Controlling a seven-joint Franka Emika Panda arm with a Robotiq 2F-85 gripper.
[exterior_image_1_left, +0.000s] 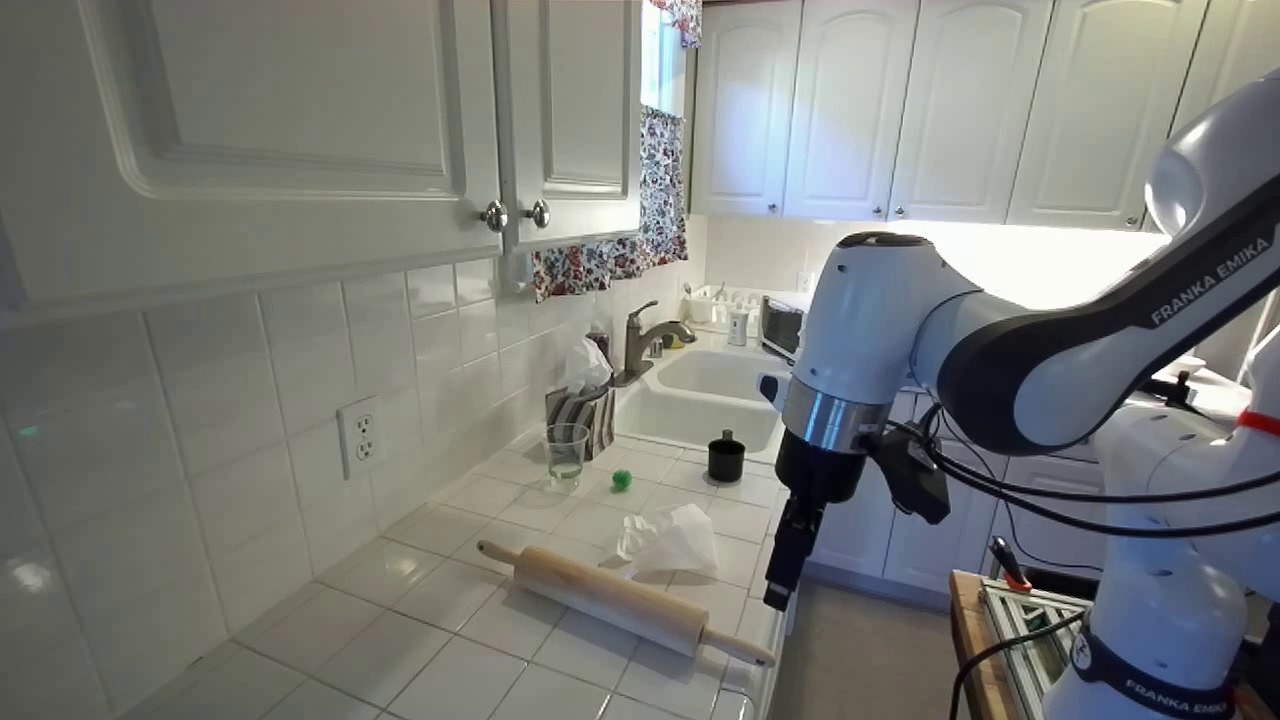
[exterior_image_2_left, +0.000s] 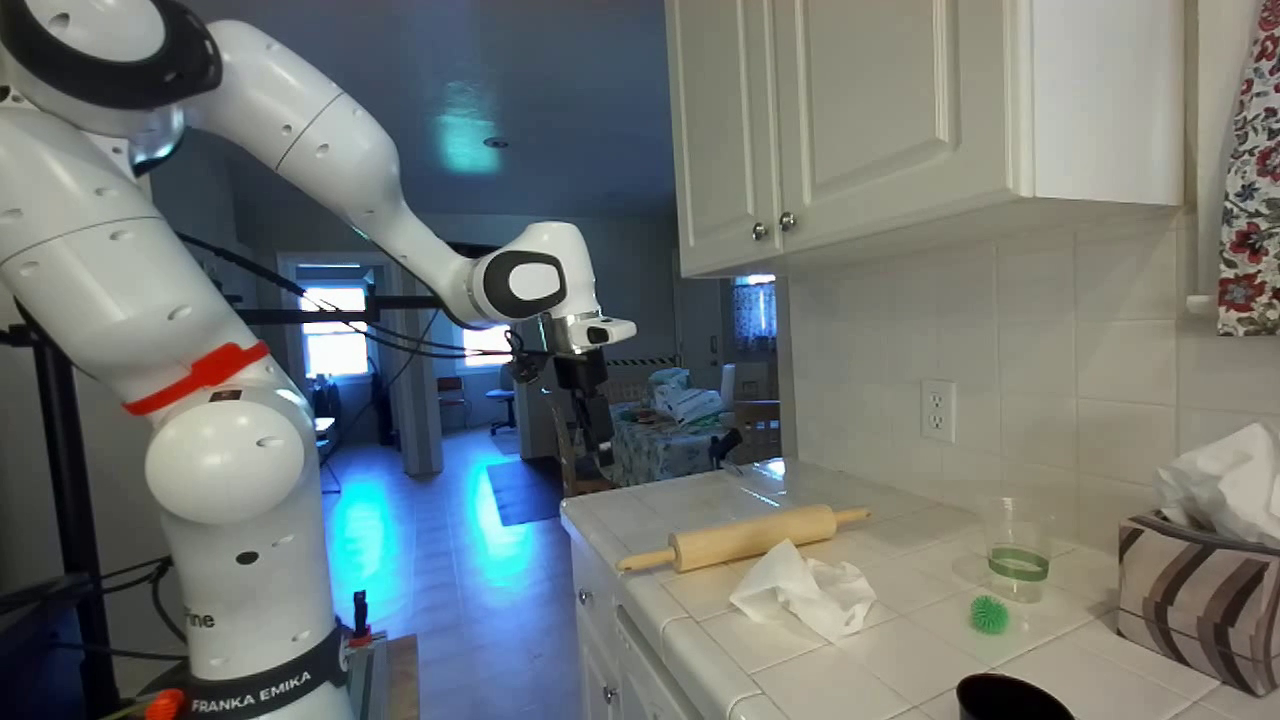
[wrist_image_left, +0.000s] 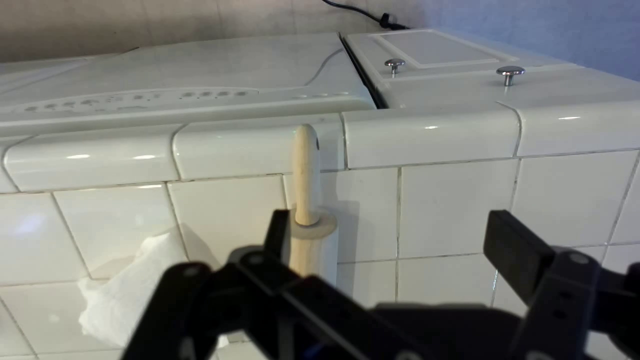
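My gripper is open above the counter's front edge, its two black fingers wide apart with nothing held between them. Below it in the wrist view, the wooden rolling pin (wrist_image_left: 313, 251) shows one handle and part of its barrel, close to the left finger; the rest is hidden behind the gripper. The whole rolling pin (exterior_image_1_left: 609, 599) lies on the white tiled counter in exterior view 1, one handle reaching the front edge. Beside it rests a crumpled white tissue (exterior_image_1_left: 674, 539). A small green spiky ball (exterior_image_2_left: 988, 614) sits near a clear plastic cup (exterior_image_2_left: 1017, 564).
A black cup (exterior_image_1_left: 726, 457) stands near the sink (exterior_image_1_left: 702, 414). Against the wall is a striped tissue box (exterior_image_2_left: 1188, 588). Upper cabinets (exterior_image_2_left: 888, 108) overhang the counter's back. Bare tiles (exterior_image_1_left: 360, 642) lie on the pin's side away from the sink.
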